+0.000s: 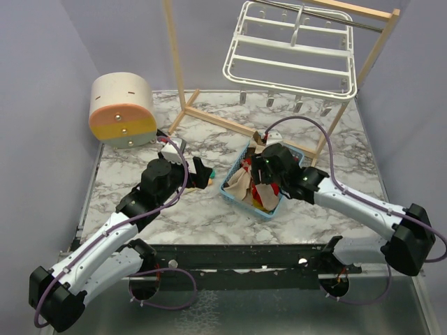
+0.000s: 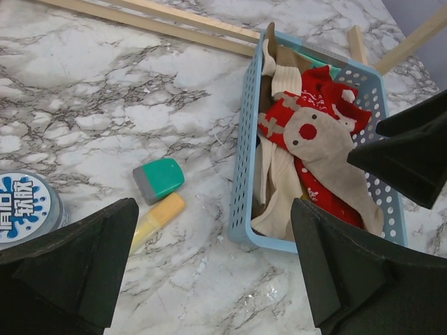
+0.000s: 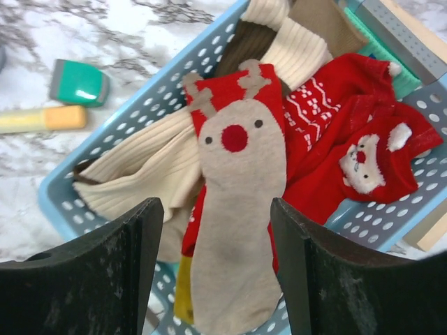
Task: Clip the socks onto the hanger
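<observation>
The socks lie heaped in a blue basket (image 2: 244,181). On top is a red and beige reindeer sock (image 3: 241,167), its face upward. To its right in the right wrist view is a red bear sock (image 3: 377,164), with cream-cuffed socks (image 3: 150,164) on the left. Over the basket, my right gripper stands open, its fingers on either side of the reindeer sock's lower part in that view; contact cannot be told. My left gripper (image 1: 202,173) is open and empty left of the basket. Above the back of the table hangs the white clip hanger (image 1: 293,50), with several clips along its front.
A wooden stand (image 1: 220,121) holds the hanger and its base bar runs behind the basket. Left of the basket lie a green-capped item (image 2: 159,179) and a yellow stick (image 2: 159,218). A round drawer box (image 1: 122,105) is back left. The front table is clear.
</observation>
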